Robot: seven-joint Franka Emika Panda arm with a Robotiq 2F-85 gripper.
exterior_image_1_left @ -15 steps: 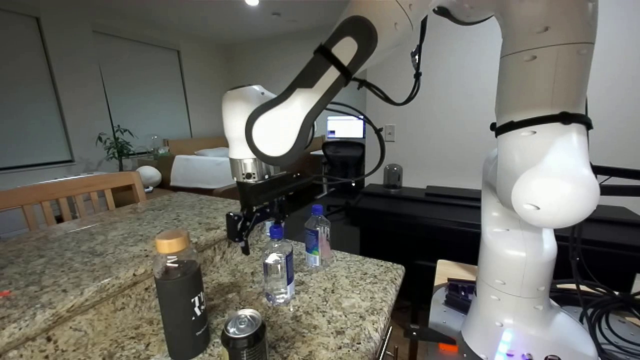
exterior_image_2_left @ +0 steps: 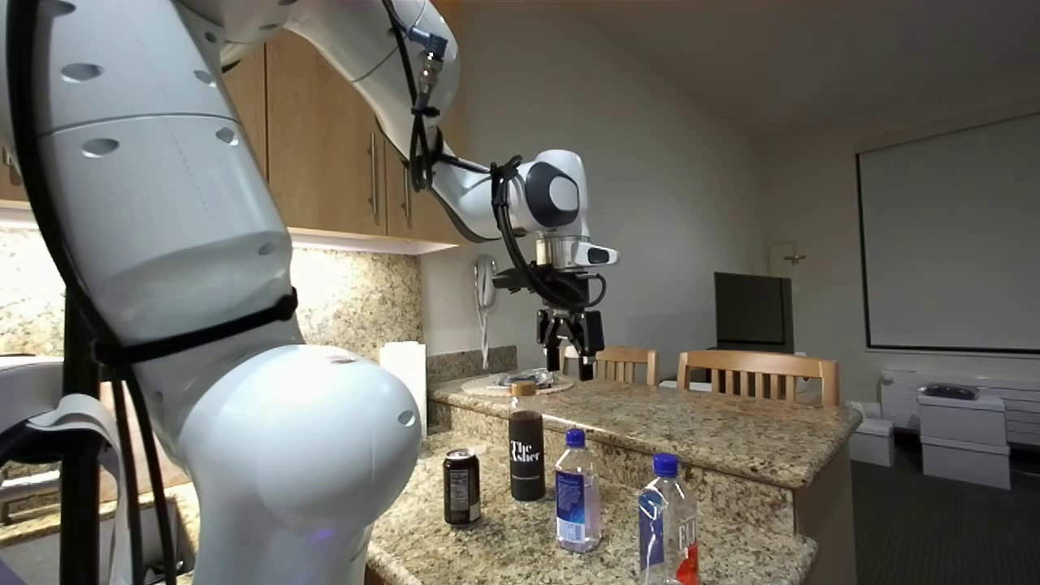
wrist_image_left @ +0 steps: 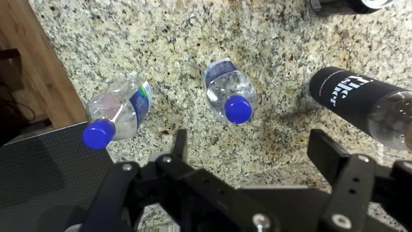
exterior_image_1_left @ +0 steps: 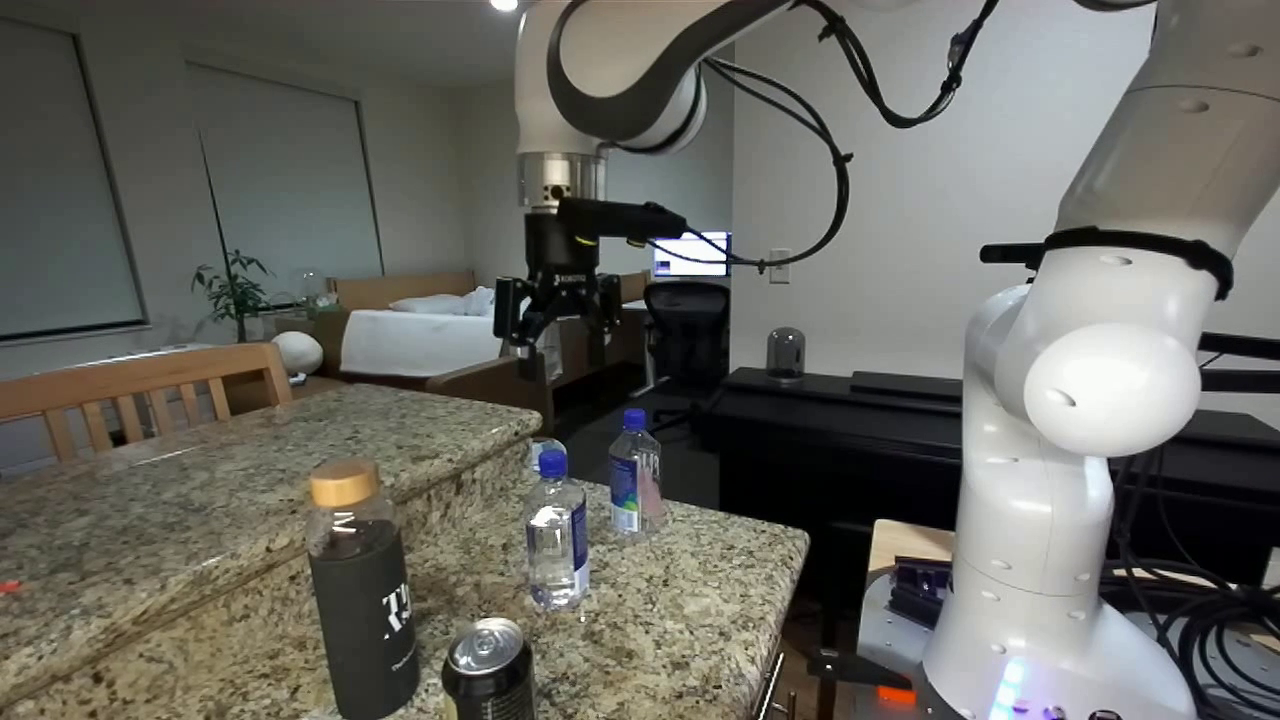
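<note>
My gripper (exterior_image_1_left: pixel 561 342) is open and empty, hanging fingers-down well above the counter. Below it in the wrist view, a clear water bottle (wrist_image_left: pixel 231 87) with a blue cap stands near the middle. A second blue-capped bottle (wrist_image_left: pixel 117 108), with a red-pink print on its label, stands to its left near the counter's edge. On the right side of that view is a dark bottle with white lettering (wrist_image_left: pixel 347 94); its wooden cap (exterior_image_1_left: pixel 344 482) shows in exterior view 1. A black can (exterior_image_2_left: pixel 461 487) stands beside the dark bottle. All of them are upright and apart from my fingers.
The lower granite counter (exterior_image_1_left: pixel 708 588) carries the bottles and can. Behind them rises a higher granite ledge (exterior_image_2_left: pixel 673 419), with wooden chairs (exterior_image_2_left: pixel 760 375) beyond. Bare counter lies between the two clear bottles.
My gripper has risen from near the middle bottle's cap to well above it, shifting right in exterior view 1. The bottles and can have stayed where they were.
</note>
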